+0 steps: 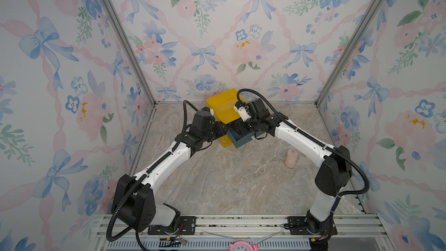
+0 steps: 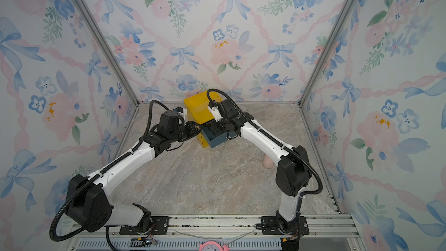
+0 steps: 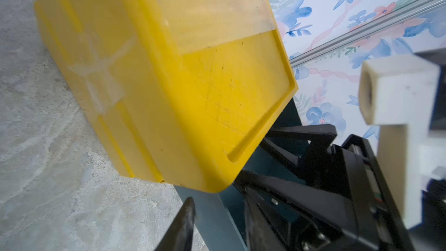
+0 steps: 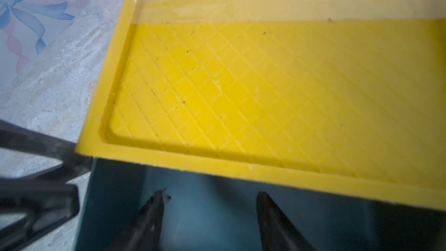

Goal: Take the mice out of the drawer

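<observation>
The yellow cabinet point(image 1: 225, 102) stands at the table's back, its dark teal drawer point(image 1: 239, 137) pulled out below it. My left gripper is at the cabinet's front beside the drawer; its fingertips are blurred, and I cannot see what is between them. My right gripper is over the drawer just before the yellow front edge, its fingers apart and empty. I see no mouse in the visible part of the drawer's floor point(image 4: 209, 181). A pink mouse point(image 1: 291, 158) lies on the table to the right.
The marble table point(image 1: 195, 176) is clear in front and at left. Patterned walls enclose it on three sides. The two wrists are close together over the drawer.
</observation>
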